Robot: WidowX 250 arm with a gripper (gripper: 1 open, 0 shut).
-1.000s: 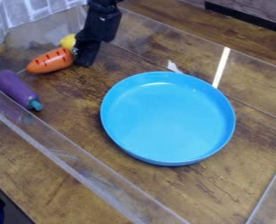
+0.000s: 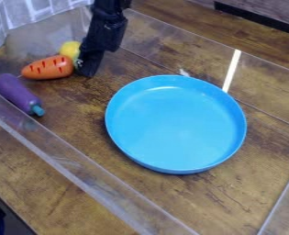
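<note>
My black gripper (image 2: 90,62) reaches down from the top of the view at the back left, right beside a yellow object (image 2: 71,48) and an orange carrot (image 2: 45,68) with dark stripes. The gripper's dark body partly hides the yellow object, and whether anything is between its fingers is too small and dark to tell; it looks shut. A purple eggplant (image 2: 16,92) lies at the left, in front of the carrot.
A large blue plate (image 2: 175,124) fills the middle right of the wooden table. Clear plastic walls run along the left and front. Bare wood lies between the plate and the vegetables and at the back right.
The gripper has shifted very slightly near the yellow object and the carrot. The plate and eggplant are unchanged.
</note>
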